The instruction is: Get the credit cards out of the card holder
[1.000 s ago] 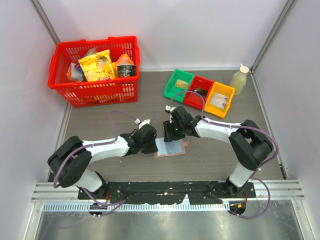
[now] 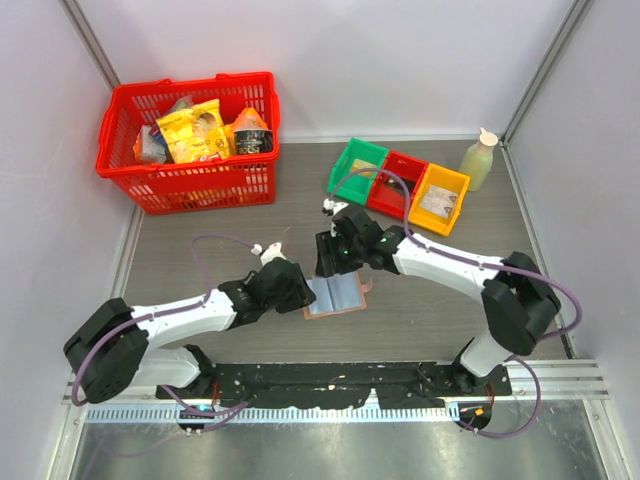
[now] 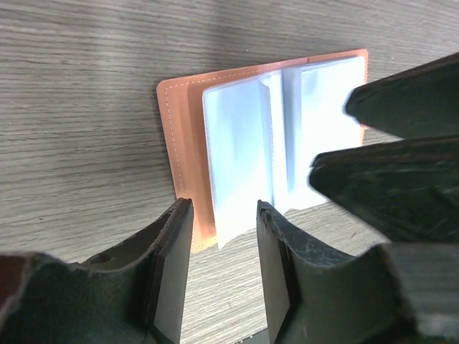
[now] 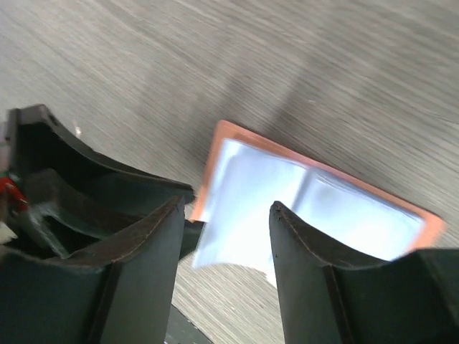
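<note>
The card holder (image 2: 335,296) lies open on the table, a tan cover (image 3: 186,143) with pale blue-white sleeves (image 4: 251,201); whether cards sit inside cannot be told. My left gripper is at the holder's lower left edge in the left wrist view, its fingertips slightly apart with nothing clearly between them. My right gripper stands open over the holder, fingers either side of a sleeve in view. Each gripper's dark body intrudes into the other's wrist view.
A red basket (image 2: 190,185) of snack packets stands at back left. Green, red and yellow bins (image 2: 455,183) and a bottle (image 2: 477,162) are at back right. Bare table surrounds the holder.
The left arm has shifted left and toward the front. The right gripper has moved slightly left and up in the top view, and the holder shows slightly further left.
</note>
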